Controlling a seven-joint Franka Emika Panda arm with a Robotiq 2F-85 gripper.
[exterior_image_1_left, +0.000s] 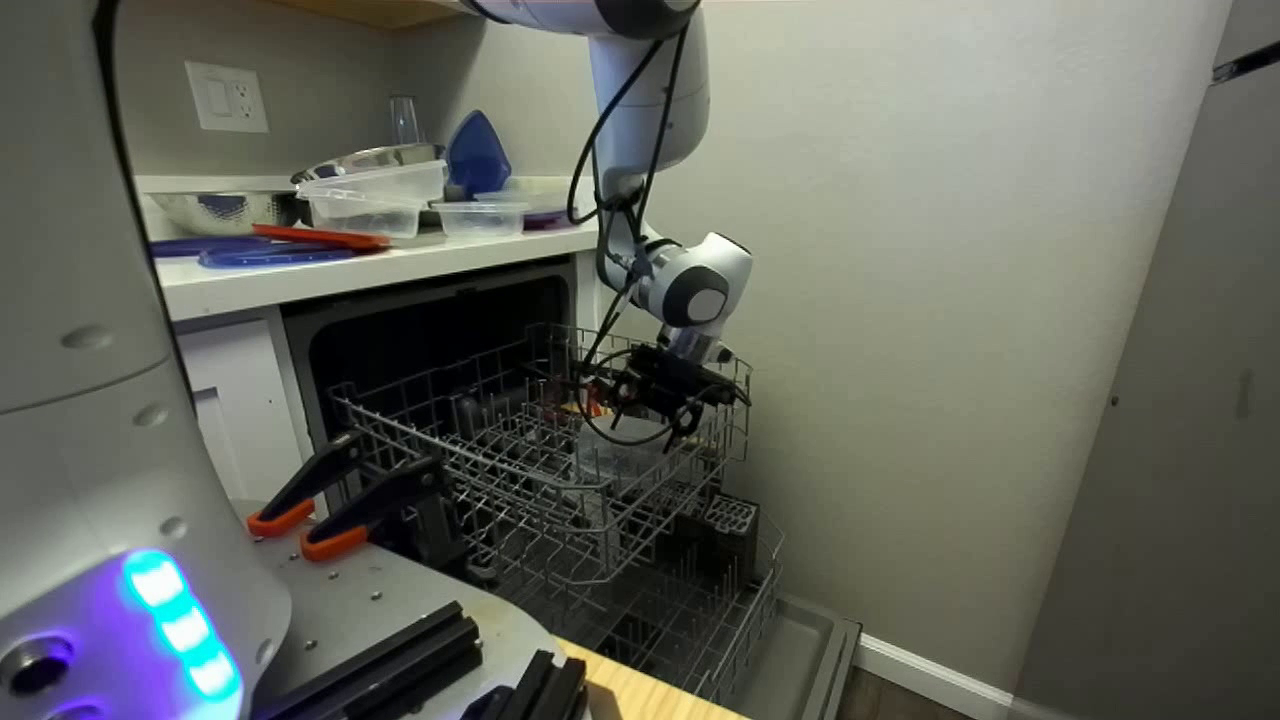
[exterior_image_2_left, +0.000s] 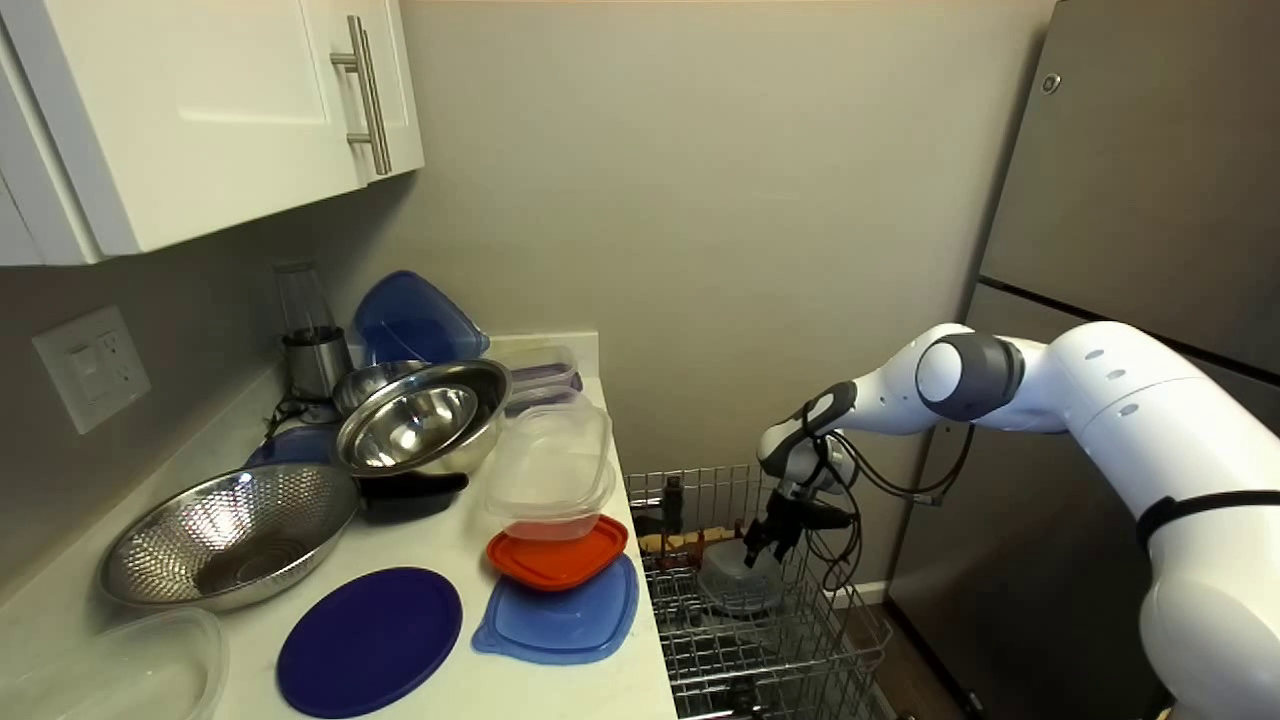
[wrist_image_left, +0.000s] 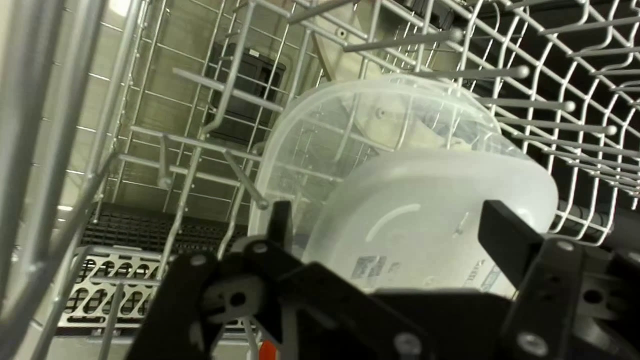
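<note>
A clear, frosted plastic container rests in the upper dishwasher rack, its base turned up toward the wrist camera and its wide clear rim beyond. In the first exterior view the same container shows faintly through the wires; the second exterior view also has this container. My gripper is open just above it, pointing down, with its black fingers spread wide over the base. Whether either finger touches the plastic I cannot tell.
Wire tines and the side of the upper rack stand close around the gripper. A wall is near on the right. The counter holds metal bowls, a colander, lids and clear containers.
</note>
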